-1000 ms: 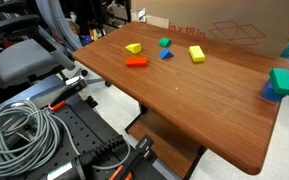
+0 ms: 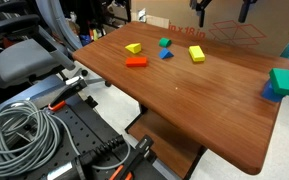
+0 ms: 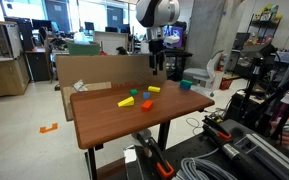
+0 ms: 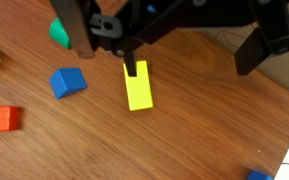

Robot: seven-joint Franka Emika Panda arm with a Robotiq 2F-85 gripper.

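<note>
My gripper [image 2: 222, 16] hangs open above the far part of the wooden table, nothing between its fingers. Below it, a yellow block [image 2: 196, 53] lies flat on the wood; the wrist view shows this yellow block [image 4: 138, 88] just beyond the left fingertip. A blue block [image 2: 165, 54] and a green block [image 2: 164, 42] are to its left. Farther left are a red block [image 2: 136, 62] and a second yellow piece [image 2: 133, 48]. Near the right edge, a green block [image 2: 282, 80] rests on top of a blue object [image 2: 272, 94].
The table [image 2: 209, 105] is bare through its middle and near end. A low board [image 2: 229, 30] borders the far side. Coiled grey cable [image 2: 19, 140] and dark equipment are off the table at the left front.
The gripper's fingers have come down into exterior view 1 from above its top edge. The blocks have not moved.
</note>
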